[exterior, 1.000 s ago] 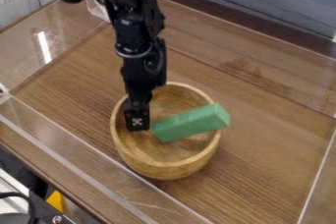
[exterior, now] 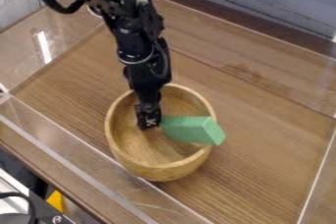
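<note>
A round wooden bowl (exterior: 144, 157) stands on the wooden table in the middle of the camera view. A green block (exterior: 192, 129) lies tilted in it at the right side, reaching over the rim. My black gripper (exterior: 148, 116) reaches down into the bowl at its back, just left of the block's left end. Whether its dark fingers touch or hold the block is hard to tell.
The wooden table (exterior: 262, 169) is clear to the right and left of the bowl. White walls border it at the back. A small yellow object (exterior: 54, 199) lies at the lower left edge beside a black cable.
The green block has turned from sloping up rightward to sloping down rightward. The gripper and bowl have shifted slightly.
</note>
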